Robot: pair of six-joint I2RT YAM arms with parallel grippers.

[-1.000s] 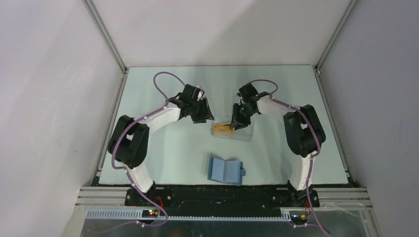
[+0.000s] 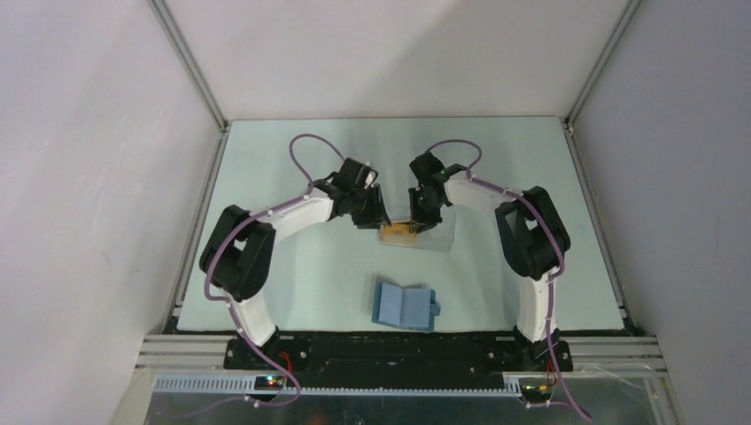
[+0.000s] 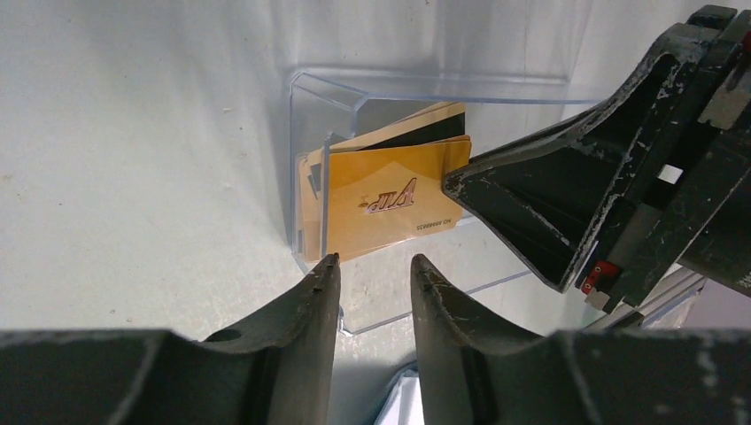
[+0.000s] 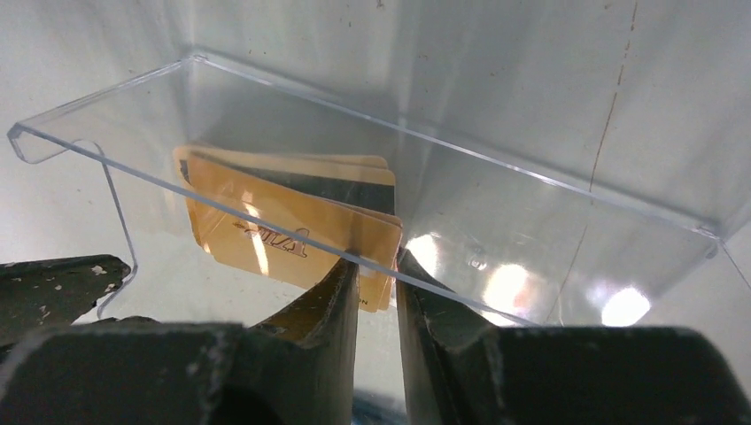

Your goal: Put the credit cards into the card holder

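Observation:
Several orange and black credit cards (image 3: 390, 197) lie overlapping at the left end of a clear plastic tray (image 2: 438, 235). My left gripper is at the tray's left end, part open, with nothing seen between its fingers; the tray's front left corner shows beyond the gap. The right gripper reaches to the right end of the stack, part open. In the right wrist view, the cards' right end (image 4: 383, 239) appears in line with its gap; whether the fingers touch it is hard to tell. Open on the table's near side lies the blue card holder (image 2: 404, 306).
The tray's clear wall (image 4: 496, 164) stands close around the cards and the right fingers. Both grippers are near each other over the tray. Bare white table (image 2: 292, 274) lies to either side and between the tray and the holder.
The left gripper has moved right and nearer to the tray's left end. The right gripper has shifted left onto the cards' right end. Cards, tray and holder look unmoved.

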